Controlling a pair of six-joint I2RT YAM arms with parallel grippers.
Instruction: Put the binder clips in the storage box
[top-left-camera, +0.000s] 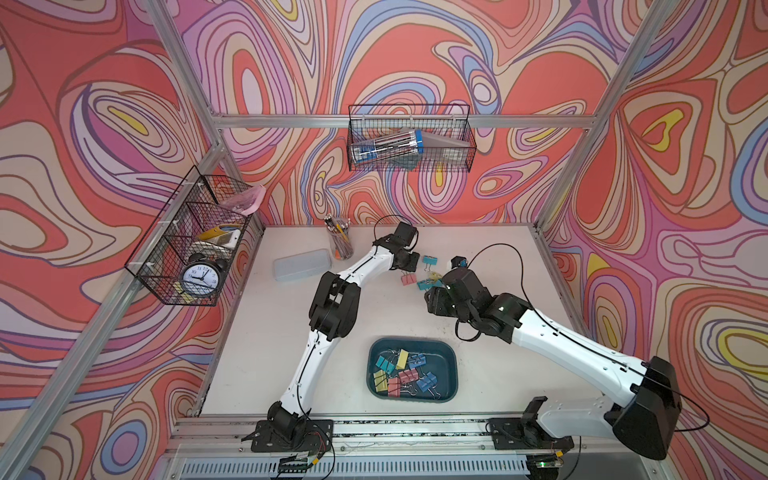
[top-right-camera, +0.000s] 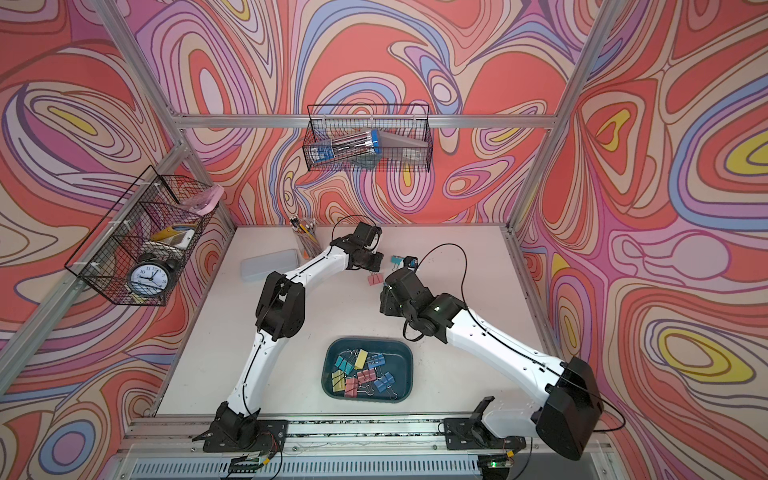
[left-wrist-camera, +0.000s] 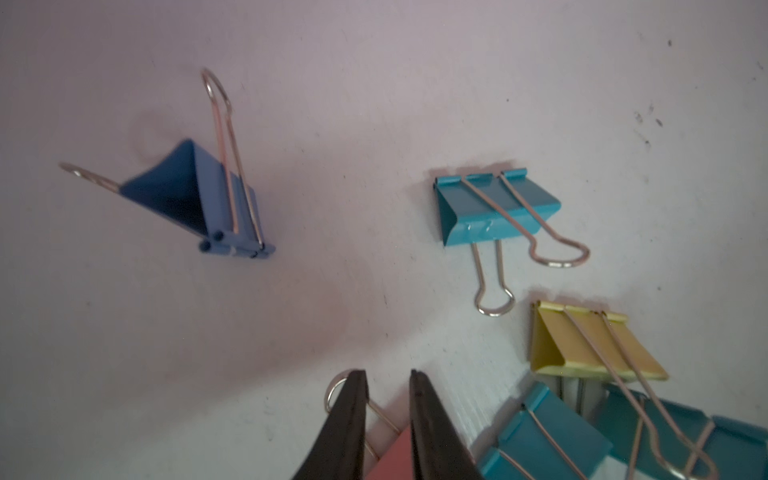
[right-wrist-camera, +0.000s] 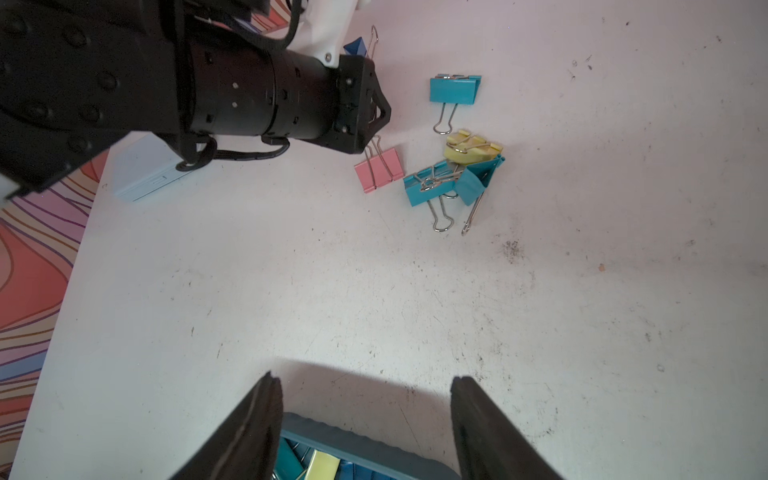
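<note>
My left gripper is over the loose binder clips at the back of the table, a narrow gap between its fingers. A pink clip (left-wrist-camera: 396, 460) shows low behind that gap; I cannot tell whether the fingers touch it. In the left wrist view are also a blue clip (left-wrist-camera: 224, 200), a teal clip (left-wrist-camera: 496, 206) and a yellow clip (left-wrist-camera: 596, 340) beside more teal clips (left-wrist-camera: 552, 436). The dark teal storage box (top-left-camera: 412, 341), at the table's front, holds several clips. Behind it my right gripper stands open and empty.
A pencil cup (top-left-camera: 339, 240) and a translucent lidded container (top-left-camera: 301, 265) stand at the back left. Wire baskets hang on the back (top-left-camera: 412, 136) and left sides. Bare table lies between the loose clips and the box.
</note>
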